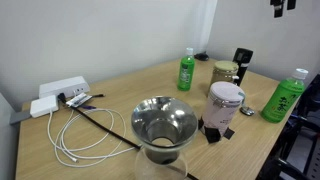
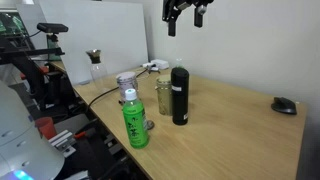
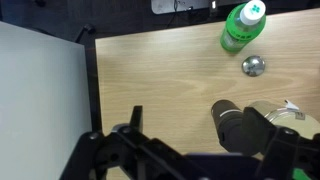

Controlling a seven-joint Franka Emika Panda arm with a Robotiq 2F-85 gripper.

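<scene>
My gripper [image 2: 185, 22] hangs high above the table, open, its two dark fingertips apart and nothing between them. In the wrist view the gripper looks down on bare wood and, to the right, the black bottle [image 3: 231, 126]. That black bottle [image 2: 180, 97] stands upright beside a jar with a tan lid [image 2: 165, 95]. Nearer the front edge are a green bottle [image 2: 134, 118] with a white cap and a small round metal piece [image 2: 150, 124]. A pinkish white jar [image 1: 223, 105] and a second green bottle [image 1: 186, 70] stand farther along.
A silver cup [image 1: 164, 122] sits on a clear glass vessel [image 1: 161, 168]. White boxes [image 1: 63, 88] and loose cables [image 1: 75, 140] lie at one end. A black mouse [image 2: 284, 105] rests at the other, with wide clear wood [image 2: 235, 120] before it.
</scene>
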